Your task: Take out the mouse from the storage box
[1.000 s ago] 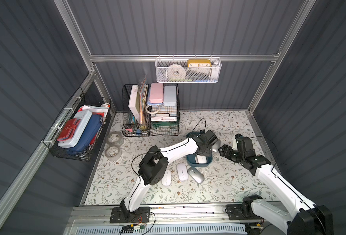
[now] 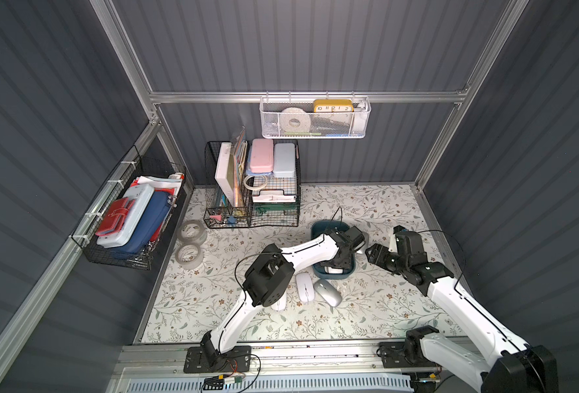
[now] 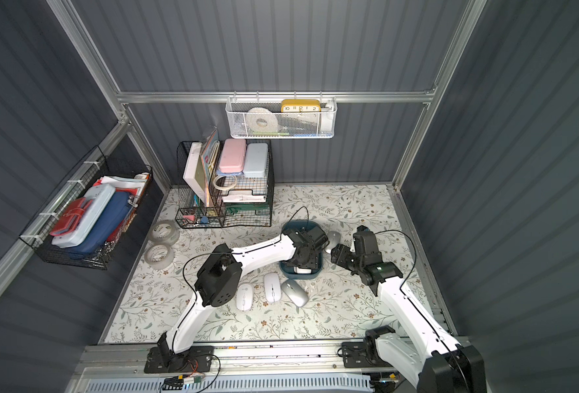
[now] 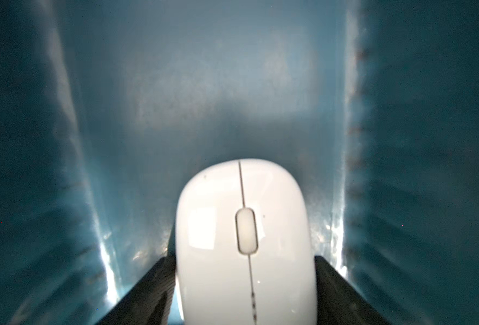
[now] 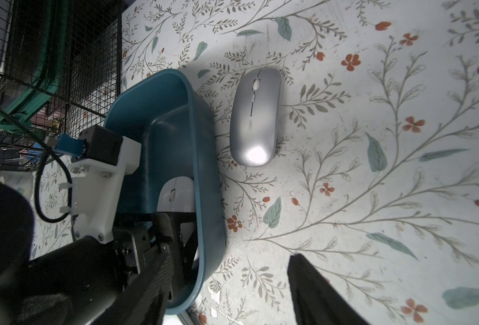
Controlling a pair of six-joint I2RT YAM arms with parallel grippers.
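A white mouse (image 4: 212,205) lies inside the teal storage box (image 5: 209,195). My left gripper reaches down into the box with one finger at each side of the mouse, close against its edges; whether it grips firmly does not show. In the right wrist view, part of the same mouse (image 5: 177,195) shows behind the left gripper's fingers. My right gripper is open and empty above the table, to the right of the box.
A grey mouse (image 5: 255,116) lies just right of the box. In front of it are a second grey mouse (image 3: 295,292) and two white mice (image 3: 272,287). A black wire rack (image 2: 275,219) stands behind left. Table at right is clear.
My left gripper has gone lower into the box, and its forearm has shifted a little right, covering more of the white mouse. The right arm has stayed put.
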